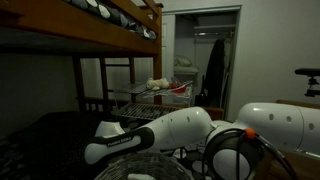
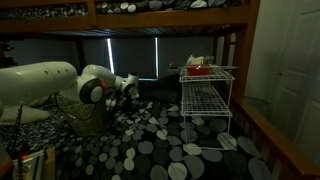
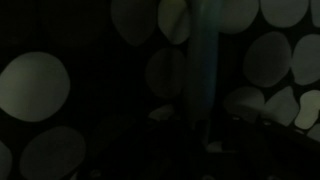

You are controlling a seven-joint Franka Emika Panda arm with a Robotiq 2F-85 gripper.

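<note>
The wrist view is very dark. A long, pale blue-grey strip (image 3: 204,60) runs down from its top edge to my gripper, which looks shut on the strip's lower end. What the strip belongs to cannot be made out. Behind it lies dark bedding with grey dots (image 3: 35,85). In exterior view 2 the white arm (image 2: 60,80) reaches over the bed from the left, its gripper end small and dim. Exterior view 1 shows the arm (image 1: 160,130) from behind, with the gripper hidden.
A round wire basket (image 1: 145,160) stands close below the arm. A white wire rack (image 2: 205,100) with a red item (image 2: 201,71) on top stands on the bed. Bunk-bed rails (image 1: 90,25) hang overhead. Dotted bedding (image 2: 140,145) lies open in front.
</note>
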